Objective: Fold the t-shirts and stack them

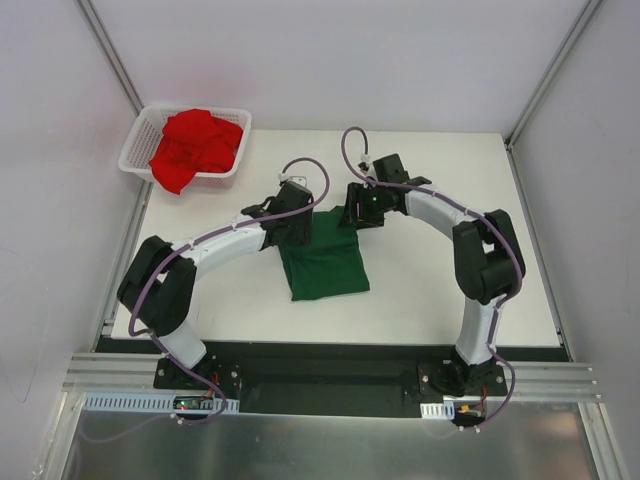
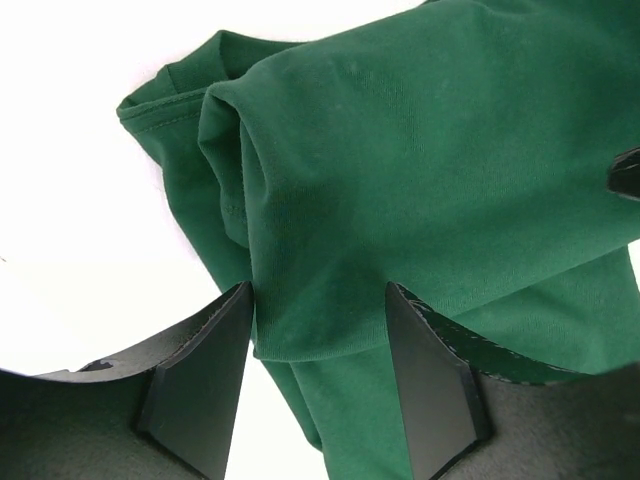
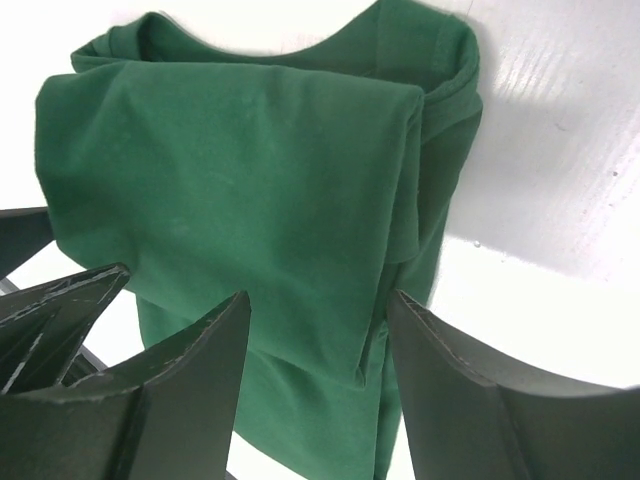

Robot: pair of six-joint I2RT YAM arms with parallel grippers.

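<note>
A green t-shirt (image 1: 326,268) lies partly folded in the middle of the table, its upper layer turned over the lower one. In the left wrist view the fold's left side edge sits between the spread fingers of my left gripper, which is open above the green cloth (image 2: 380,170). Over the opposite side of the shirt, my right gripper stands open too, with the fold's side edge below its gap in the right wrist view. Whether any finger touches the cloth, I cannot tell.
A white basket (image 1: 143,142) at the back left holds a red cloth (image 1: 197,146) that hangs over its front rim. Bare table lies to the right and in front of the shirt. The two grippers are close to each other.
</note>
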